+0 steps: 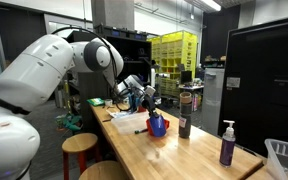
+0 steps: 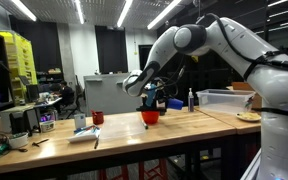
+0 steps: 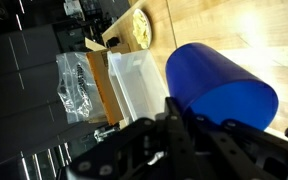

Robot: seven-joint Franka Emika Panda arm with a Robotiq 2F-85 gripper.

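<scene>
A blue cup (image 3: 224, 75) sits right of the middle of the wrist view, its open mouth pointing to the lower right. My gripper is shut on the cup's rim. From exterior view 1, the blue cup (image 1: 158, 127) hangs tilted in front of a red container (image 1: 149, 122) and partly covers it. Exterior view 2 puts the blue cup (image 2: 174, 103) to the right of the red container (image 2: 150, 117), near its top edge. Whether the two touch is hard to tell.
A dark cylinder (image 1: 185, 122) and a purple bottle (image 1: 227, 145) stand nearby on the table. A clear bin (image 1: 286, 158) sits at the right edge. Much of the wooden table (image 1: 189, 160) toward the camera is bare.
</scene>
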